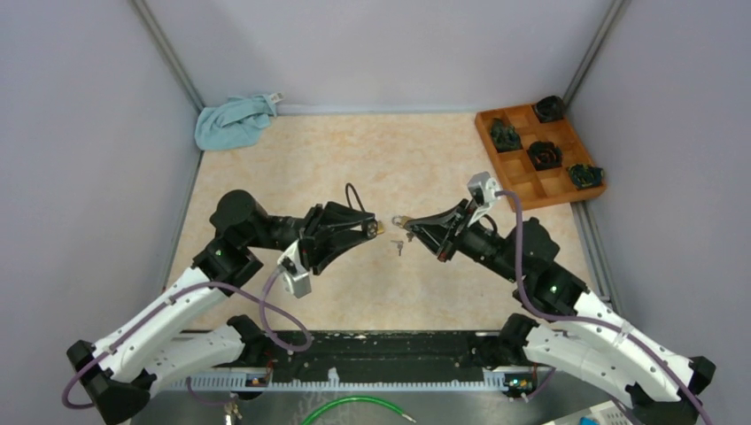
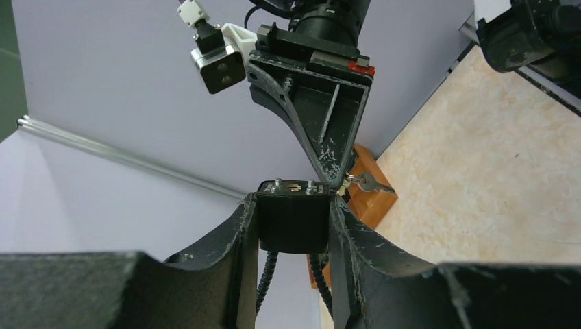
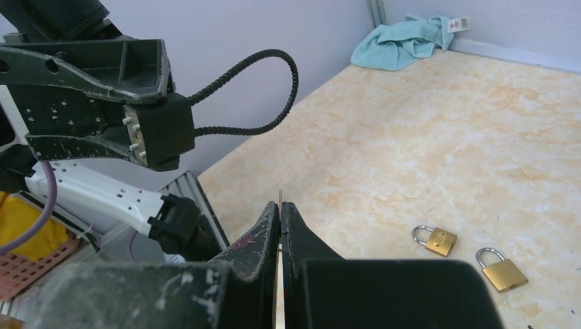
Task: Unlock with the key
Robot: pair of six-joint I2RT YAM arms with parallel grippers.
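A black lock (image 2: 293, 218) with a black cable loop (image 3: 293, 86) hangs in the air, and my left gripper (image 1: 371, 227) is shut on its sides. Its face with metal pins shows at the top in the left wrist view. My right gripper (image 1: 400, 221) is to the right, apart from the lock, its fingertips together. At those tips the left wrist view shows a silver key (image 2: 371, 182) on a small ring; in the right wrist view only a thin edge of the key (image 3: 279, 196) stands out between the fingers.
Two brass padlocks (image 3: 440, 241) (image 3: 505, 274) lie on the table, and loose keys (image 1: 398, 248) lie below the grippers. A wooden tray (image 1: 531, 190) with several dark bundles stands back right, a blue cloth (image 1: 235, 122) back left. Much of the table is clear.
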